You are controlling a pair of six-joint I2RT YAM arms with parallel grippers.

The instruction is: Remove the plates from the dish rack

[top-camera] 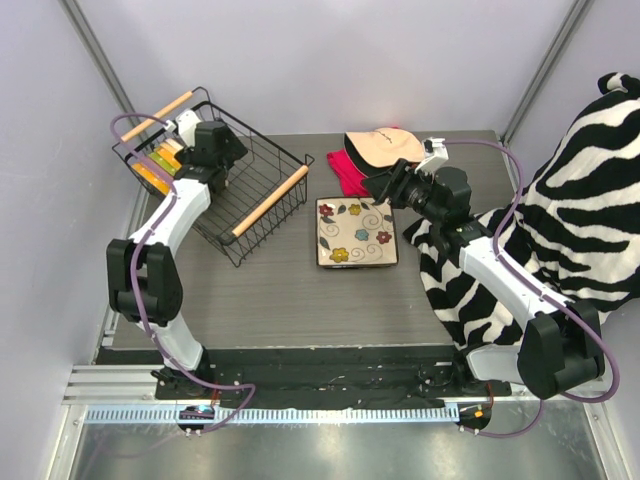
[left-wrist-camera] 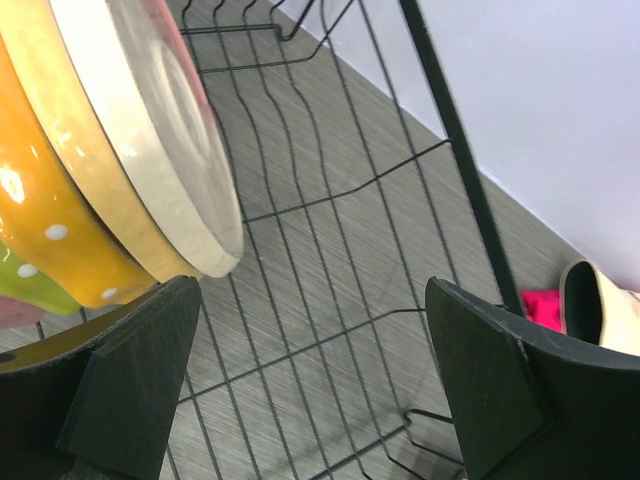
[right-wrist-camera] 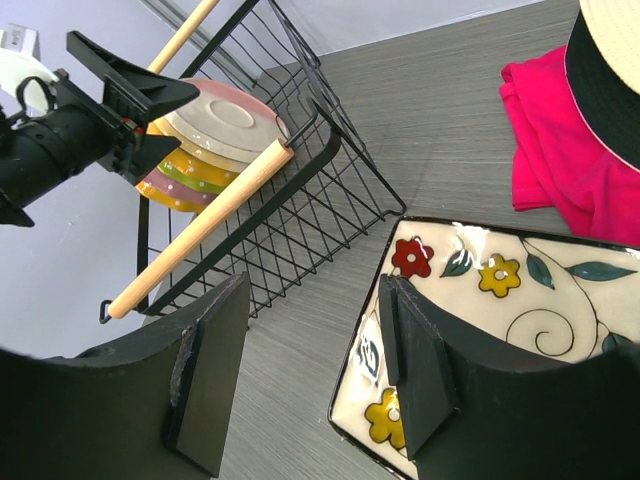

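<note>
The black wire dish rack with wooden handles stands at left, holding stacked plates in white, orange, green and pink at its far-left side. My left gripper is inside the rack, open, right over those plates; in its wrist view a white plate and orange plates are just beyond the left finger, with nothing between the fingers. My right gripper hangs above the table near a square flowered plate, its fingers apart and empty.
A pink cloth and a cream-and-black cap lie behind the flowered plate. A zebra-striped cloth covers the right side. The table's front middle is clear.
</note>
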